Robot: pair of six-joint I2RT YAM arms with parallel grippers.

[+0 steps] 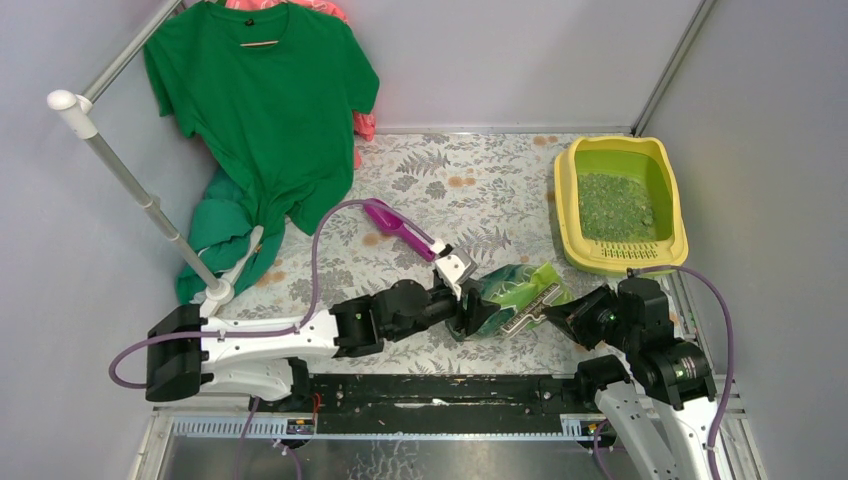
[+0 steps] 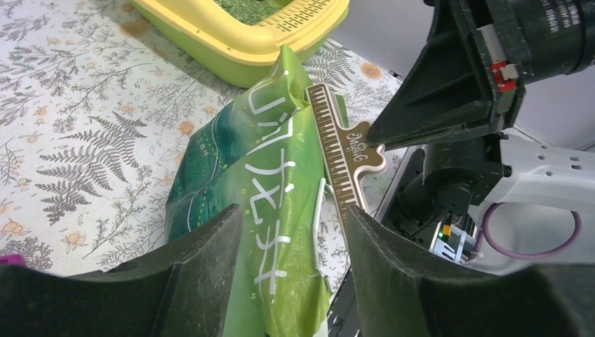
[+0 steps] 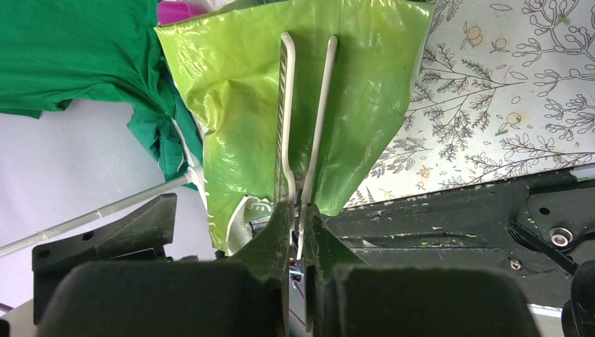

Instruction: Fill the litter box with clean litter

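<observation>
A green litter bag (image 1: pixel 520 288) lies on the patterned floor. In the left wrist view the bag (image 2: pixel 259 175) fills the space ahead of my left gripper, which is open with its fingers on either side of the bag's near part. My right gripper is shut on the handle end of a sealing clip (image 2: pixel 342 151). The clip's two bars (image 3: pixel 285 105) stand spread apart over the bag's light-green face; whether any film lies between them I cannot tell. The yellow litter box (image 1: pixel 570 210) stands at the back right with green grains on its bottom.
A purple scoop (image 1: pixel 398 230) lies on the floor behind the left gripper. At the left, a green shirt (image 1: pixel 265 95) hangs beside a white pole (image 1: pixel 135 185). The floor (image 1: pixel 430 160) at the back middle is clear.
</observation>
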